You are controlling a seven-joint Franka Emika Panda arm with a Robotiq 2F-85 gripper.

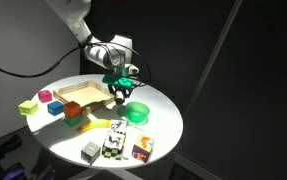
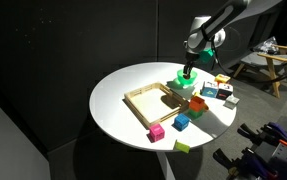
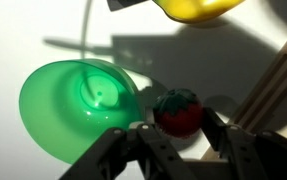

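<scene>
In the wrist view a small round red thing with a dark green top, like a strawberry or tomato (image 3: 178, 113), sits between the fingertips of my gripper. The gripper is shut on it. A translucent green bowl (image 3: 58, 105) lies just to the left, close to the fingers. From exterior view 1, my gripper (image 1: 120, 97) hangs above the table between the wooden tray and the green bowl (image 1: 137, 112). The red thing is too small to make out clearly there.
A wooden tray (image 1: 81, 95) stands at the left. A yellow banana-like thing (image 1: 94, 126), coloured blocks such as the red one (image 1: 72, 109), and patterned boxes (image 1: 143, 148) lie toward the front. The table's right side beyond the bowl is clear.
</scene>
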